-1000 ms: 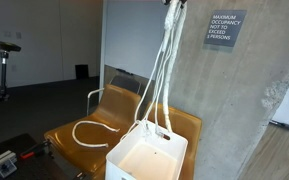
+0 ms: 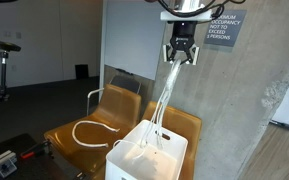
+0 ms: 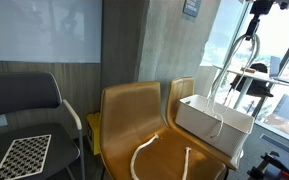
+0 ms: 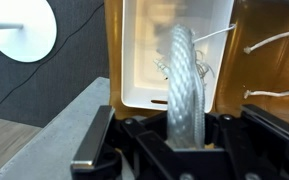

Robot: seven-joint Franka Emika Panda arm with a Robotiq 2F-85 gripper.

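Note:
My gripper (image 2: pixel 179 58) is high over the white bin (image 2: pixel 117 168), its fingers shut on a bundle of white rope (image 2: pixel 164 95). Several strands hang from the fingers down into the bin. In the wrist view the rope (image 4: pixel 187 80) rises between the fingertips and hides part of the bin (image 4: pixel 144 50) beneath. From the other side, exterior view 2 shows the rope (image 3: pixel 224 80) draped downward, with one end (image 3: pixel 218 126) over the bin's near wall (image 3: pixel 196 123).
A brown chair (image 2: pixel 117 104) stands left of the bin, with a loose white cord (image 2: pixel 76 128) curved on its seat. In exterior view 2 another white cord (image 3: pixel 186 162) lies on the brown seating. A concrete wall (image 2: pixel 224 90) is behind.
From above the top of exterior view 1, my gripper has come down into view. The rope has sunk with it, and its strands now hang more closely over the bin.

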